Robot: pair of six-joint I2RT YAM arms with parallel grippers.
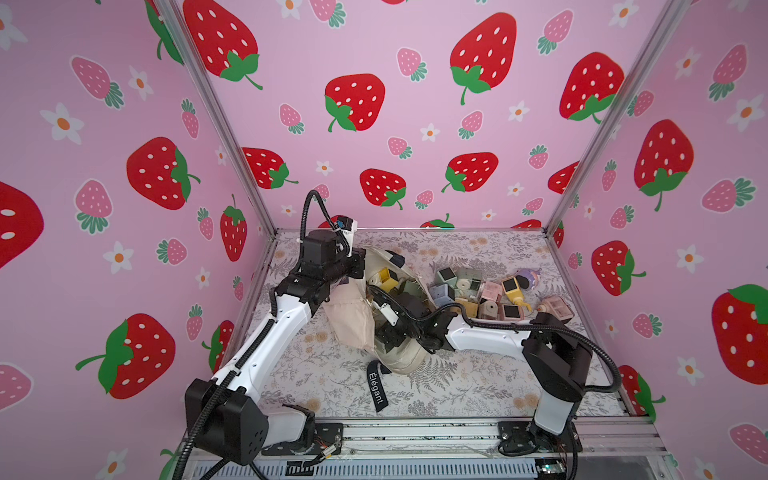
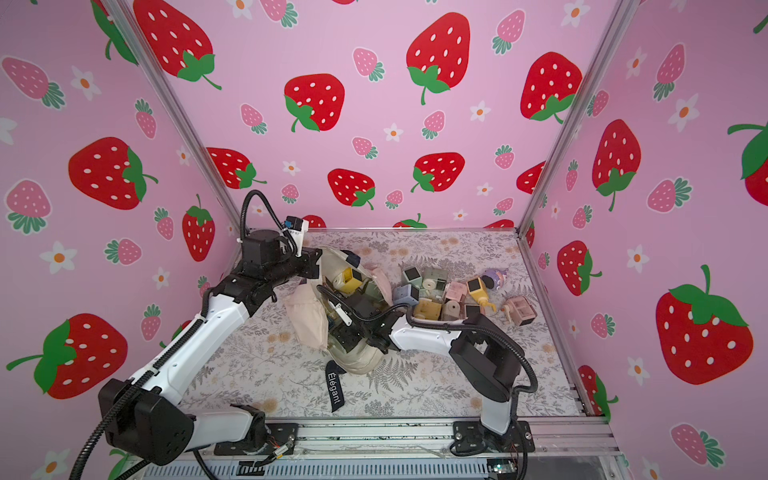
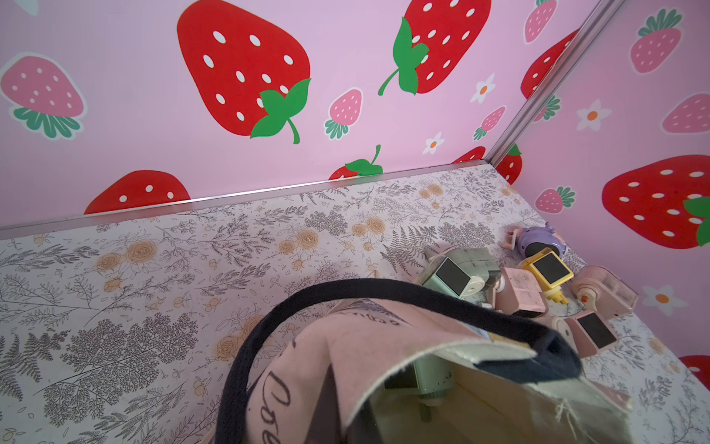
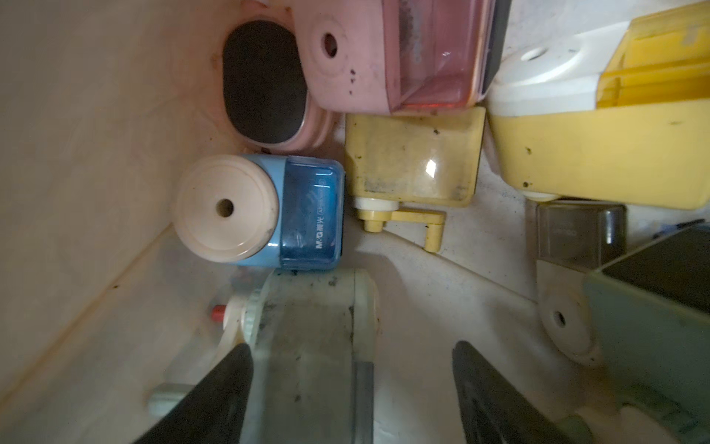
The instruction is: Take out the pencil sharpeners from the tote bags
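Observation:
My left gripper [image 1: 354,264] is at the rim of the pale pink tote bag [image 1: 345,316], shut; the bag's edge [image 3: 384,347] fills the lower left wrist view. My right gripper is inside the bag, part open, its fingers either side of a grey-green sharpener [image 4: 303,333]. Also in the bag are a blue sharpener [image 4: 310,211], a pink one [image 4: 347,51], yellow ones [image 4: 599,148], and a dark green one [image 4: 651,310]. Whether the fingers touch the grey-green one I cannot tell.
Several sharpeners [image 1: 492,292] in mixed colours lie on the table right of the bag. A black "Élégant" strap [image 1: 377,388] lies in front. The back of the table [image 3: 148,296] beside the bag is clear.

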